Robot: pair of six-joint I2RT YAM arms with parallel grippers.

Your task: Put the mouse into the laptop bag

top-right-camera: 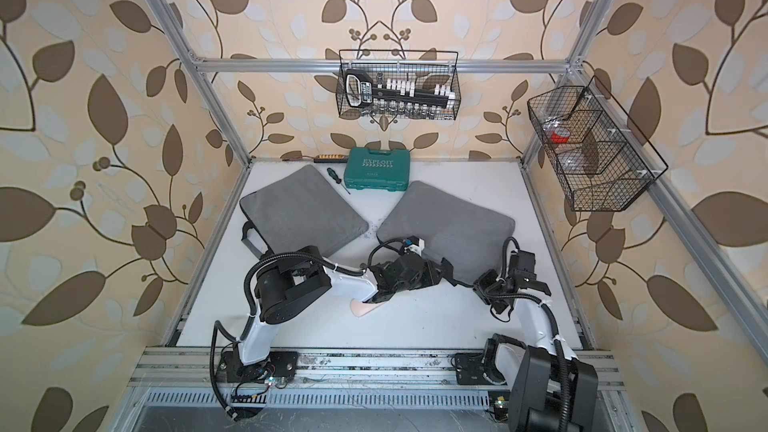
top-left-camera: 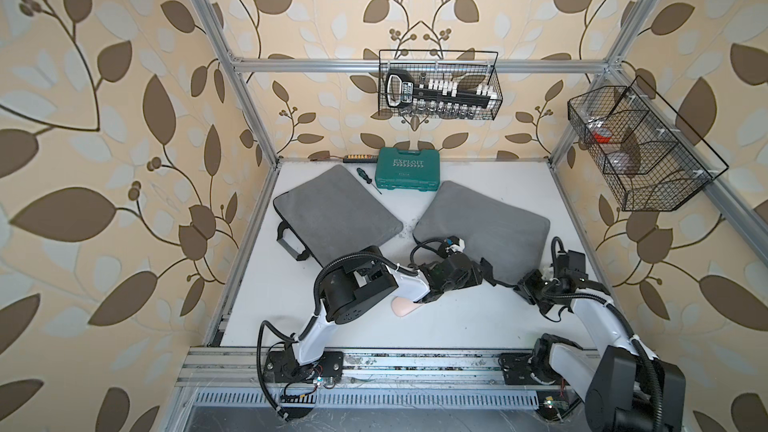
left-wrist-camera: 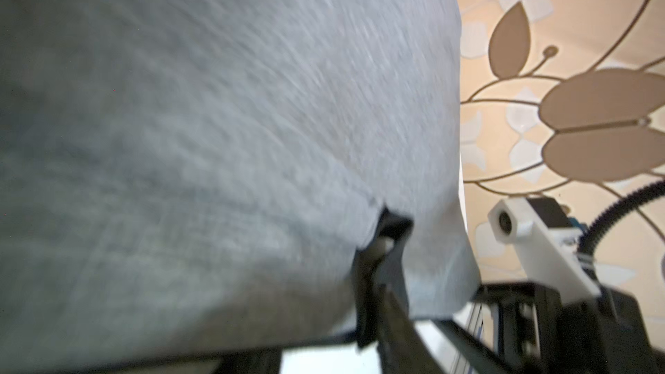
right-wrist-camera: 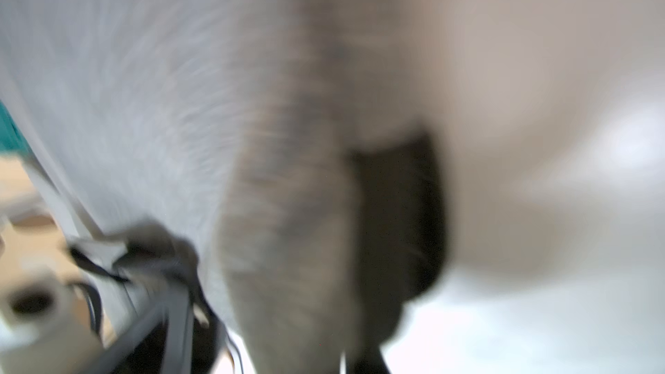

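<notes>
The pink mouse (top-left-camera: 404, 308) lies on the white table below my left arm, partly hidden by it. A grey laptop bag (top-left-camera: 488, 228) lies on the right, with a dark opening along its near edge. My left gripper (top-left-camera: 476, 276) is at that near edge; in the left wrist view the grey fabric and a dark strap fill the space by its fingers, and whether the gripper is open or shut is hard to make out. My right gripper (top-left-camera: 528, 288) is at the bag's near right corner; its view is blurred and its fingertips are hidden.
A second grey case (top-left-camera: 336, 204) with a handle lies on the left. A green toolbox (top-left-camera: 408, 168) and a screwdriver stand at the back. Wire baskets (top-left-camera: 440, 88) hang on the back and right rails. The table's front middle is clear.
</notes>
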